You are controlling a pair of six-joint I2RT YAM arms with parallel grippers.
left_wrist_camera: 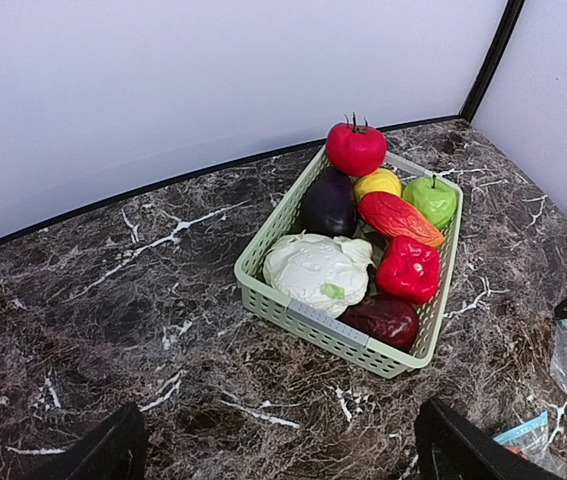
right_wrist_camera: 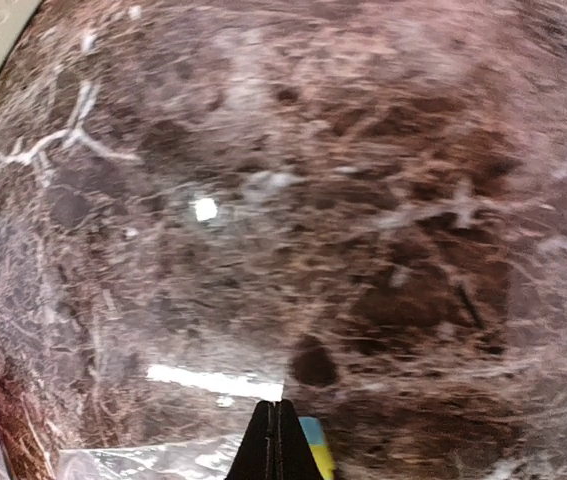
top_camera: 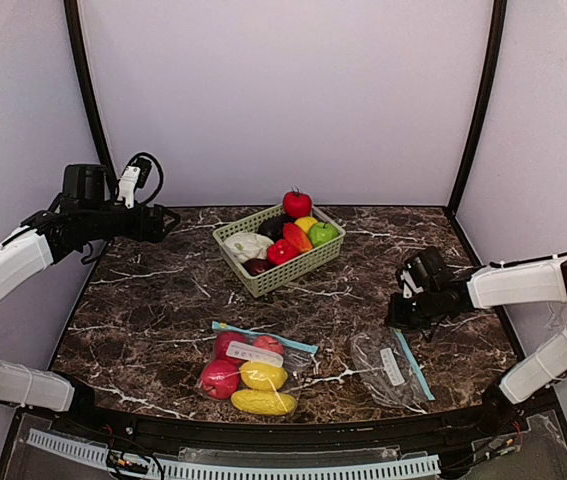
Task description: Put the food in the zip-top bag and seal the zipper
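Note:
An empty clear zip top bag (top_camera: 372, 364) with a blue zipper strip (top_camera: 415, 367) lies at the right front of the table. My right gripper (top_camera: 395, 318) is shut on the bag's corner at the zipper's far end. In the right wrist view, the blue strip end and a yellow slider (right_wrist_camera: 323, 460) show right beside its fingertips. Another zip top bag (top_camera: 255, 354), front centre, holds red, yellow and pink food; whether its zipper is sealed I cannot tell. Far from both, at the left, my left gripper hangs open and empty above the table.
A pale green basket (top_camera: 256, 285) full of play food, with a red tomato (top_camera: 297, 203) on top, stands at the back centre. Bare marbled table (top_camera: 153, 320) stretches across the left side. Dark posts and white walls bound the area.

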